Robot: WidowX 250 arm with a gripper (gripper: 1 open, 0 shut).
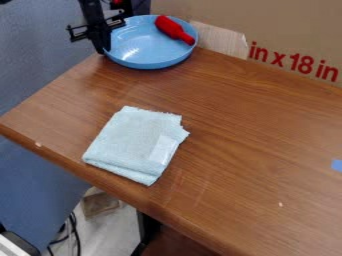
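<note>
At the far back left corner of the table, a blue plate (140, 51) holds a red object (174, 29) at its right side. My black gripper (102, 48) is at the plate's left rim, partly cut off by the top edge; whether it is open or shut on the rim is unclear. A folded pale blue cloth (135, 144) lies near the table's left edge, in the middle of the view.
The wooden table (254, 160) is largely clear, with a small blue patch (337, 164) at the right edge. A cardboard panel (287, 35) stands along the back. Cables lie on the floor at lower left.
</note>
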